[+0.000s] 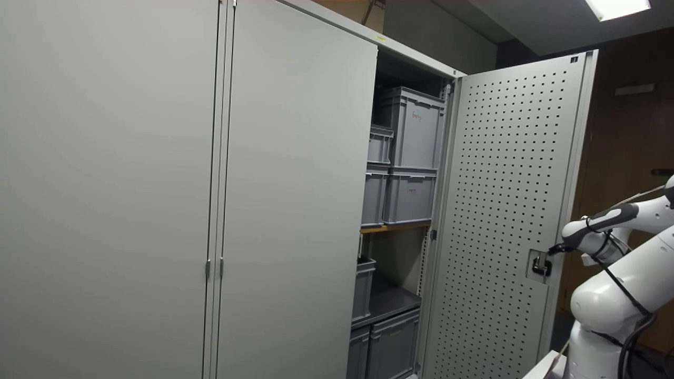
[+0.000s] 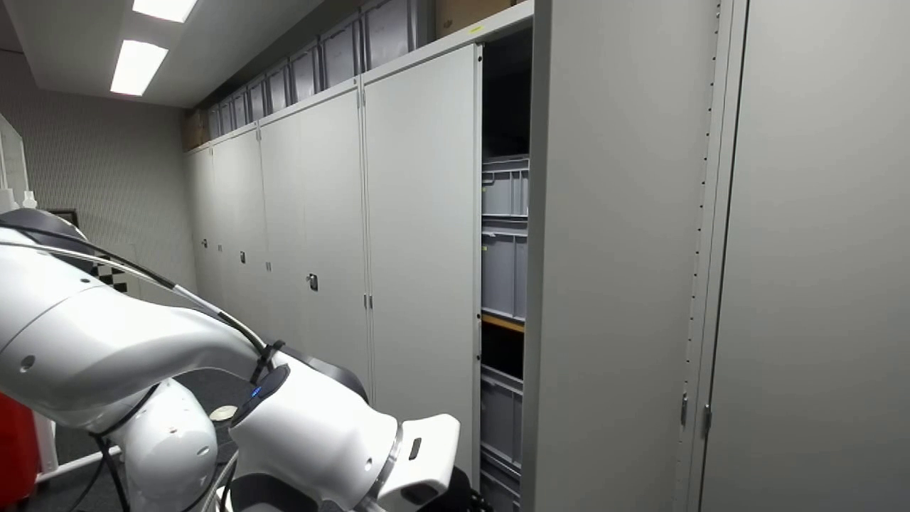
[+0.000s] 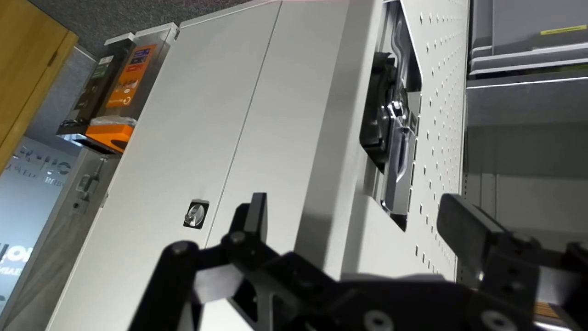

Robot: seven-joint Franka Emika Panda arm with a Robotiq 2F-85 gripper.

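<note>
A grey cabinet door with a perforated inner face [image 1: 505, 202] stands swung open at the right. A black and metal latch mechanism [image 3: 388, 121] shows in a cutout near this door's free edge. My gripper is open, its black fingers [image 3: 466, 220] wide apart. In the wrist view the door's edge runs through the gap between them, one finger to each side; whether either touches the door cannot be told. In exterior view 1 the gripper is small and dark beside the latch. In exterior view 2 it is mostly cut off at the bottom edge.
Grey bins [image 1: 410, 196] fill much of the open cabinet's shelves. A shut neighbouring door [image 1: 297, 189] covers the cabinet's other half. More closed cabinets [image 2: 324, 188] line the wall. Brochure holders [image 3: 129, 77] hang beyond the door in the wrist view.
</note>
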